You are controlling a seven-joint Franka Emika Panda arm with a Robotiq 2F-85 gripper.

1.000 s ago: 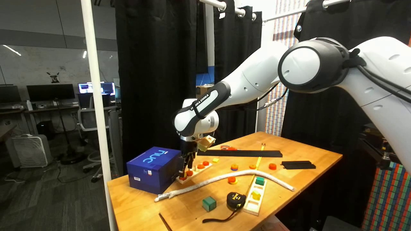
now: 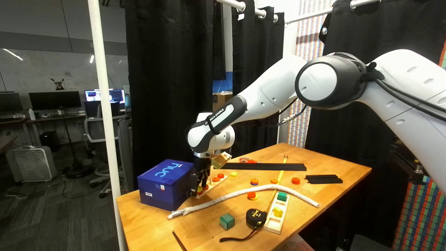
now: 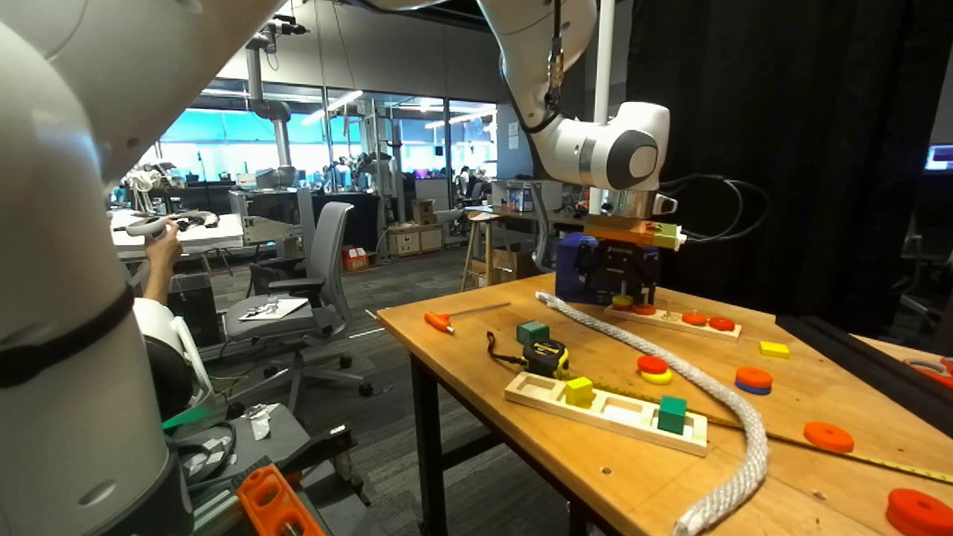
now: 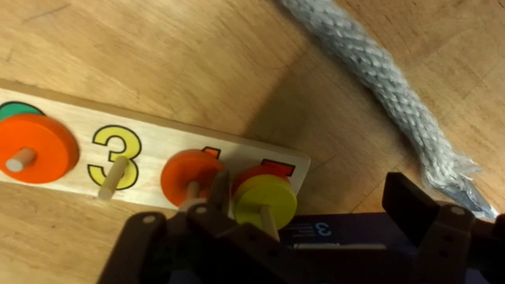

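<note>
In the wrist view my open gripper straddles a yellow disc [image 4: 258, 206] on the peg at the end of a numbered wooden board [image 4: 156, 137]. Beneath that disc a red one partly shows. One finger [image 4: 218, 189] lies between the yellow disc and an orange disc [image 4: 191, 172]; the other [image 4: 407, 203] is well clear on the far side. Neither appears to grip the disc. The peg by the 3 is bare, and another orange disc [image 4: 45, 146] sits farther left. From outside, my gripper is low over the board [image 3: 670, 318], beside the blue box [image 2: 163, 186].
A white rope [image 2: 238, 193] curves across the table near the board. Closer to the front are a green block [image 2: 227, 221], a tape measure [image 2: 255, 217] and a wooden tray [image 2: 274, 226]. Stacked and loose discs [image 3: 829, 436] lie beyond the rope.
My arm has moved slightly left and down in exterior view 1. The numbered board has shifted a little, and its yellow disc now shows beside the gripper.
</note>
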